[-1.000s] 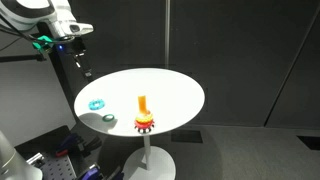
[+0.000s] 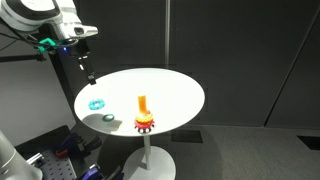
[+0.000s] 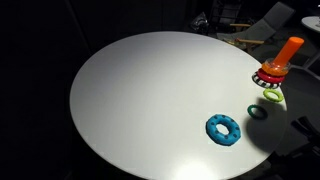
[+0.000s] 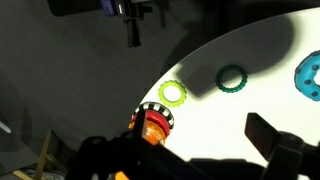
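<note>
A round white table [image 3: 150,100] carries a ring-stacking toy. The toy's base [image 3: 268,79], black-and-white below and red-orange above, has an upright orange post [image 3: 289,53]. Beside it lie a yellow-green ring [image 4: 165,92] and a dark green ring [image 4: 220,74]. Farther along the edge is a blue dotted ring [image 4: 301,77]. My gripper stands open above the table, its dark fingers [image 4: 272,138] wide apart and nothing between them. In exterior view 1 the gripper [image 2: 91,80] hangs near the table's left edge, above and apart from the blue ring [image 2: 96,104].
Most of the white tabletop is bare, especially its middle and far side. A chair [image 3: 262,28] stands behind the table in exterior view 2. Dark equipment and a blue item [image 2: 92,173] are low by the arm's base.
The gripper has shifted slightly right and lower in exterior view 1. The rings and the stacking toy have stayed in place.
</note>
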